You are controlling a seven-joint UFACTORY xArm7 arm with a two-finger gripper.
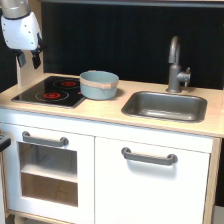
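My gripper (29,58) hangs at the upper left, over the counter's back left corner and well above the stove. Only its pale body and small dark fingers show, the fingers apart. To its right and lower, apart from it, a blue-green pot (98,87) stands upright on the counter beside the stove. What is inside the pot is hidden by its wall.
The black stove top (48,93) has two red-ringed burners and bears nothing. On the right, a sink (165,106) appears empty, with a dark faucet (176,70) rising behind it. Bare wooden counter (112,119) runs along the front.
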